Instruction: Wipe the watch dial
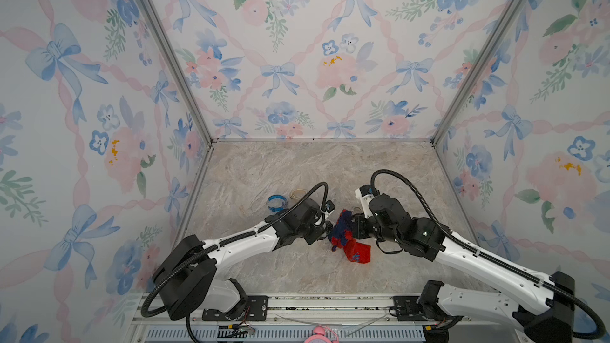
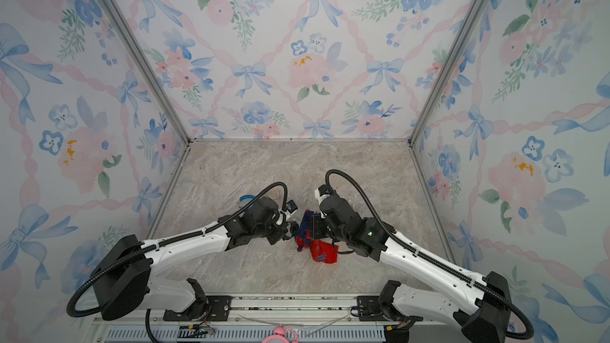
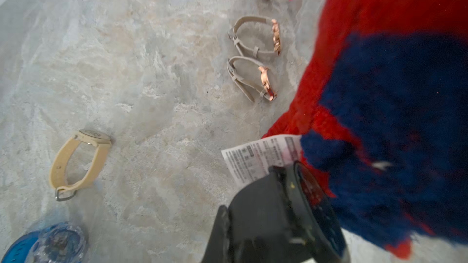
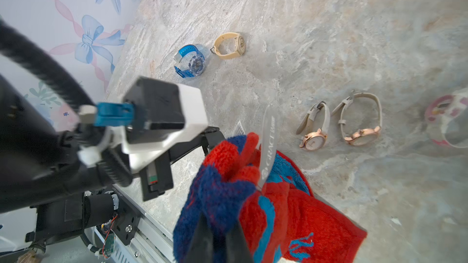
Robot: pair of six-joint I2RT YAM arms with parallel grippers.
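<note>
A black watch [image 3: 260, 209], its dark round dial [image 3: 319, 209] turned toward the cloth, fills the bottom middle of the left wrist view. My left gripper [image 1: 326, 230] is shut on the watch's band; its fingertips are mostly hidden behind it. Bunched red and blue cloth [image 4: 219, 180] hangs from my right gripper, which is shut on it. The cloth's lower end spreads red over the table. In the left wrist view the cloth lies very close beside the dial; whether they touch I cannot tell. A white tag sticks out from the cloth.
On the table [image 3: 160, 92] lie a cream watch [image 4: 229, 45], a blue watch [image 4: 190, 61], two beige-strapped rose-gold watches, and a pink-white watch [image 4: 446, 117]. The far half of the table is clear.
</note>
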